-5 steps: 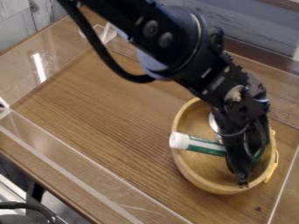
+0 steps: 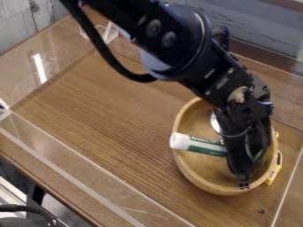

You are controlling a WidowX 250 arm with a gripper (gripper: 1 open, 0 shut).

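My gripper [image 2: 246, 158] is down inside a round tan bowl [image 2: 189, 176] at the lower right of the camera view, shut on a white and green tube [image 2: 190, 143] that lies slanted in the bowl with its white end toward the left rim. The gripper's fingers hide the tube's other end. A shiny object, too small and covered to identify, shows behind the arm at the back of the bowl.
The wooden table [image 2: 95, 124] is largely clear to the left of the bowl. A wall [image 2: 268, 35] runs along the back. Clear objects stand near the far left edge, and a dark cable shows at the bottom left.
The arm and gripper have shifted very slightly within the bowl; otherwise little differs.
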